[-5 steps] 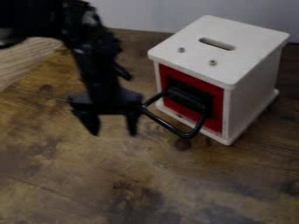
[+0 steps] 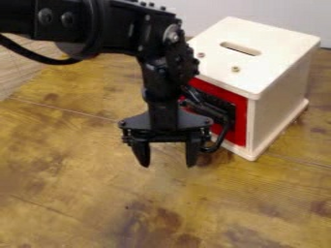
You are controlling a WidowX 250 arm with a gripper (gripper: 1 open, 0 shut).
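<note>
The black gripper hangs open over the wooden floor in front of a white wooden box, its two fingers pointing down with nothing between them. The box has a slot in its top and a red front panel. A black handle on that front is partly hidden behind the arm and gripper.
The wooden floor is clear to the left and in the foreground. A white wall stands behind the box at the back right.
The arm and gripper have moved right, toward the box front, and now cover more of it and the handle. The view is brighter than a second ago.
</note>
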